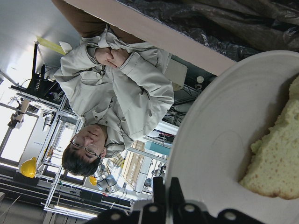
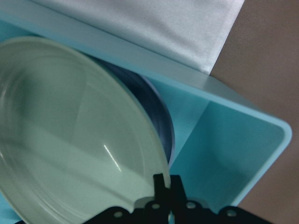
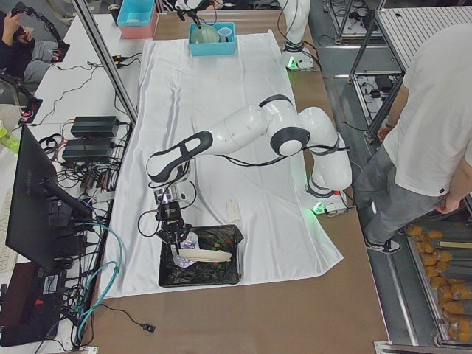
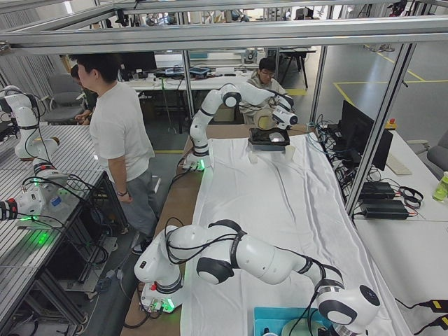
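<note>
My left gripper is shut on the rim of a white plate [image 1: 215, 130] holding a piece of sponge cake [image 1: 271, 158]; the plate is tilted over a black bin lined with black plastic [image 3: 206, 273]. My right gripper is shut on the rim of a pale green plate [image 2: 70, 121] in a blue tub [image 2: 243, 149], above a darker blue round dish [image 2: 161, 121].
A white cloth [image 3: 206, 110] covers most of the table, clear in the middle. A monitor [image 3: 40, 199] and cables stand along the left side. A person [image 3: 420, 125] stands beside the table at the right.
</note>
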